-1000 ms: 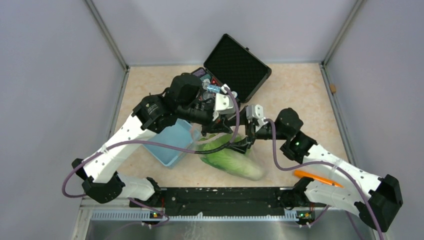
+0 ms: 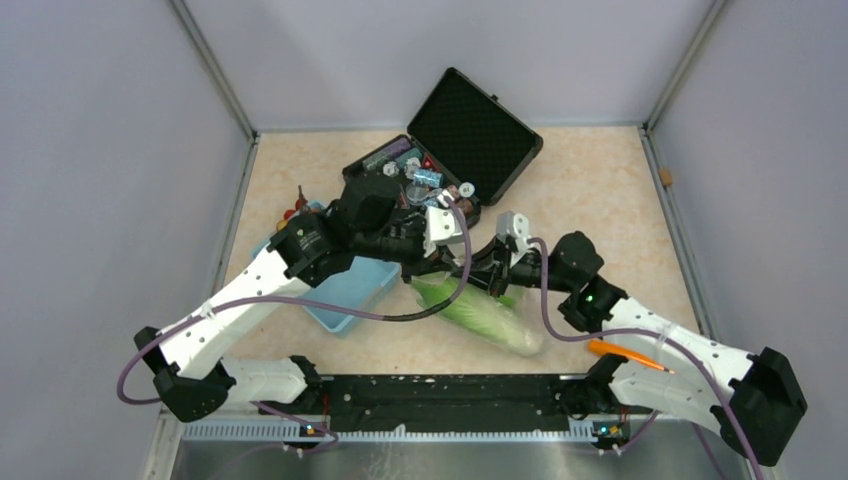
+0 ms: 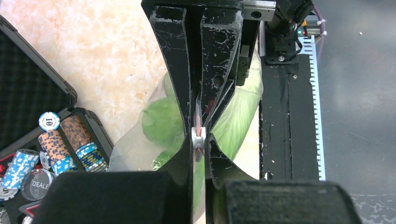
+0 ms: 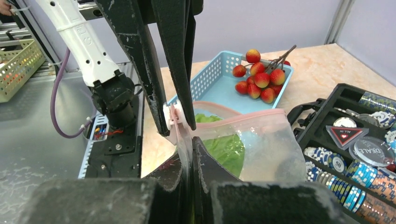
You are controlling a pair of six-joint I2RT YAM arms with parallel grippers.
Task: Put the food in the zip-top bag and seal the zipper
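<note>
Green cabbage (image 2: 465, 310) lies inside the clear zip top bag (image 4: 275, 144), which hangs between my grippers in the top view. Along the bag's mouth runs a pink zip (image 4: 243, 120), with its lips apart over part of its length in the right wrist view. My left gripper is shut on the white zipper slider (image 4: 173, 115) at one end of the mouth. Close by the slider, my right gripper is shut with a thin fold of the bag's edge between its fingers. The fingertips of both grippers nearly meet.
Behind the left arm sits a light blue basket (image 2: 350, 290) with a bunch of red fruit (image 4: 261, 77). An open black case (image 2: 470, 135) of poker chips stands at the back. A carrot (image 2: 630, 353) lies front right; the back right table is clear.
My right gripper's fingers stood apart at the bag a second ago and are now shut. The bag moved right. The left arm has shifted slightly left.
</note>
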